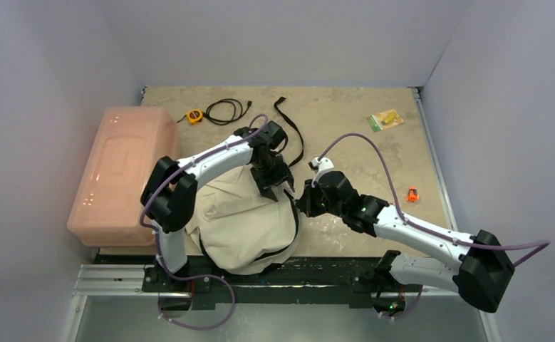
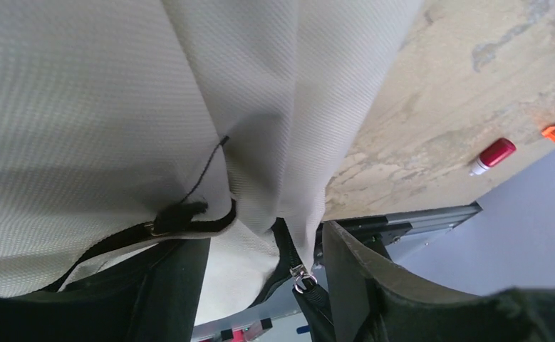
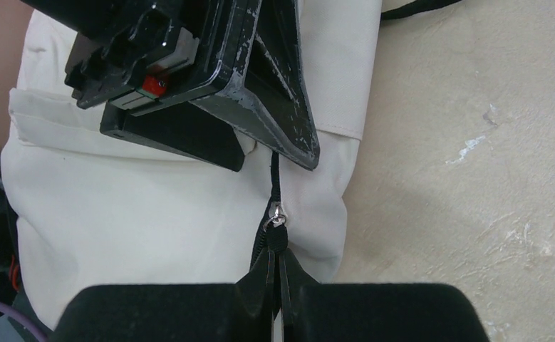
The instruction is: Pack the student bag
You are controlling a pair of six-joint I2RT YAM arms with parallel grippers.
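The cream bag (image 1: 239,228) lies crumpled at the table's left front, black zips along its edges. My left gripper (image 1: 278,182) is over the bag's right side; in the left wrist view its fingers stand apart above the fabric and a zip (image 2: 288,256), whose ring pull shows between them. My right gripper (image 1: 297,201) is shut on the zip pull (image 3: 277,231) at the bag's right edge, just below the left gripper in the right wrist view.
A pink box (image 1: 117,171) stands at the left. A tape measure (image 1: 194,116), coiled cable (image 1: 226,117) and strap (image 1: 296,135) lie behind. A yellow-green packet (image 1: 387,120) and orange item (image 1: 412,194) lie on the clear right side.
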